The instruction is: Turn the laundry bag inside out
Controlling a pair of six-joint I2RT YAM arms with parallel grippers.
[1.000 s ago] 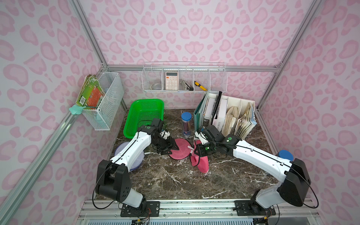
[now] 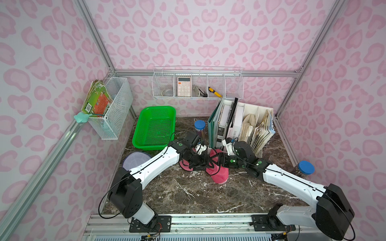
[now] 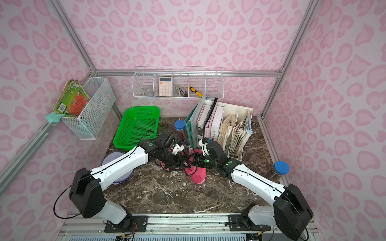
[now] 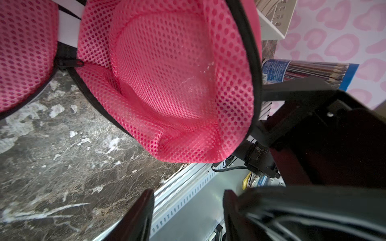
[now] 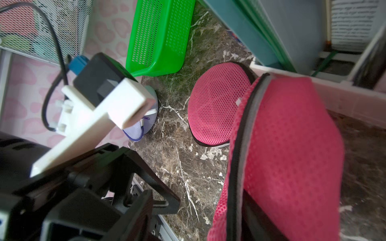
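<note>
The pink mesh laundry bag (image 2: 219, 175) lies opened on the dark marble table, its two halves joined at a black zipper. Its right half gapes toward the left, and its hollow inside (image 4: 172, 72) shows in the left wrist view. My left gripper (image 2: 207, 161) is at this opening, fingers apart, with nothing visible between them in its wrist view. My right gripper is open at the zippered rim (image 5: 241, 132); the rim passes between its fingers, close to one of them. The flatter left half (image 5: 219, 104) rests on the table, partly under my left arm.
Behind stand a green basket (image 2: 154, 126), a blue-lidded pencil jar (image 2: 199, 125) and a white file holder (image 2: 261, 110) close to the bag. A lavender bag (image 2: 136, 159) is at left, another blue-lidded jar (image 2: 305, 167) at right. The front of the table is clear.
My left gripper has moved right, from the left half to the opening of the right half. The right gripper and the bag's right half have shifted slightly right.
</note>
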